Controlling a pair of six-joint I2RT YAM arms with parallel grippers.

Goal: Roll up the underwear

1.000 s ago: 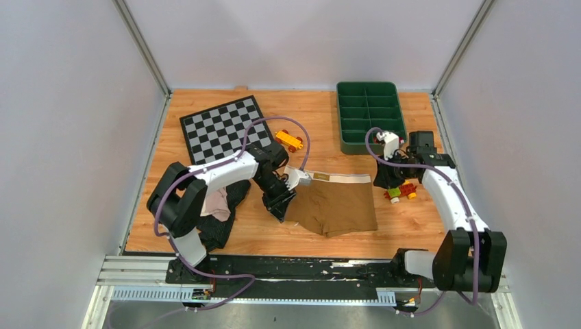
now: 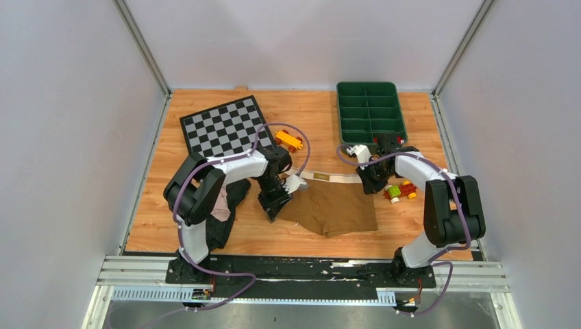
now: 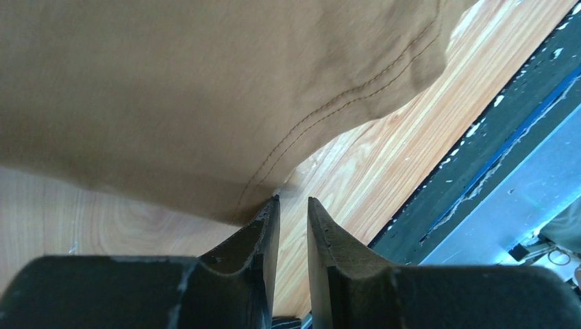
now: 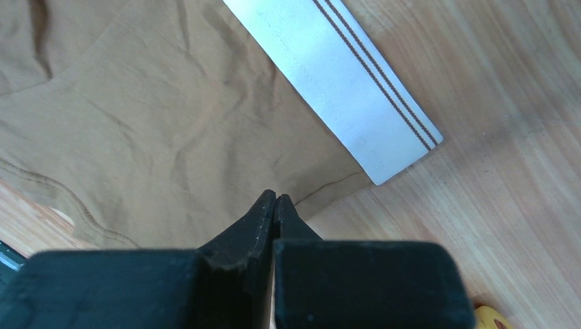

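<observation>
Brown underwear [image 2: 332, 209] lies flat on the wooden table, its white waistband [image 4: 356, 103] toward the back. In the top view my left gripper [image 2: 273, 209] is low at the underwear's left end; in its wrist view the fingertips [image 3: 266, 216] are at the leg hem, slightly apart, with no cloth clearly between them. My right gripper is shut over the right end of the underwear, near the waistband's end, with nothing seen between its fingers.
A checkerboard [image 2: 223, 123] and yellow toy car [image 2: 289, 141] lie behind on the left, dark and pink cloths [image 2: 233, 205] at left. A green divided bin [image 2: 370, 103] stands back right, toy cars [image 2: 401, 191] right of the underwear.
My right arm has swung in leftward to the underwear's right end. My left gripper has shifted slightly left. The underwear looks unchanged.
</observation>
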